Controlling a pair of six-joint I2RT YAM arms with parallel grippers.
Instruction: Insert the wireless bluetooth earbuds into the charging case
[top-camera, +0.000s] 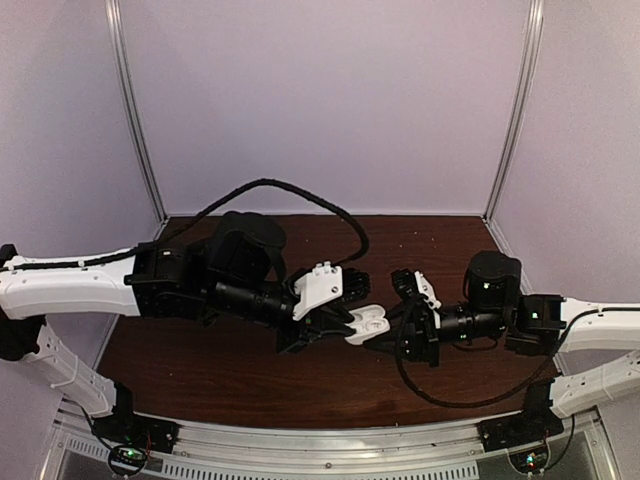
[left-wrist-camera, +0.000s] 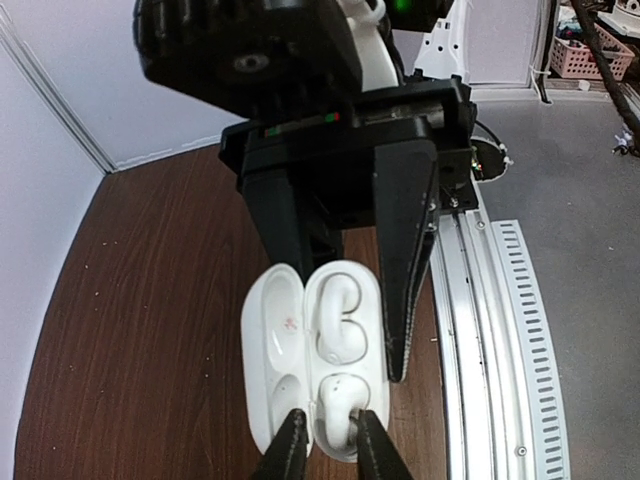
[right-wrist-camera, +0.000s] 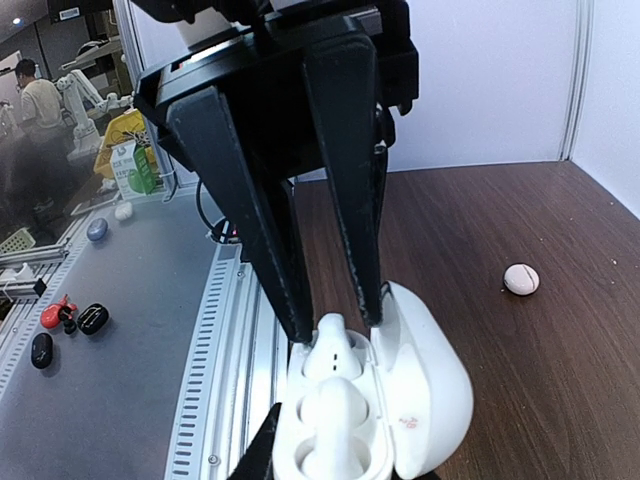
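The white open charging case hangs between the two grippers over the table. My right gripper is shut on the case, whose lid stands open. Two earbuds sit in its wells; whether both are fully seated I cannot tell. My left gripper is at the case, its fingertips at the lower earbud in the left wrist view and at the far end of the case in the right wrist view. How far it is open is hard to see.
The wooden table below is mostly clear. A small white round object lies on it in the right wrist view. Walls surround the back and sides; a metal rail runs along the front edge.
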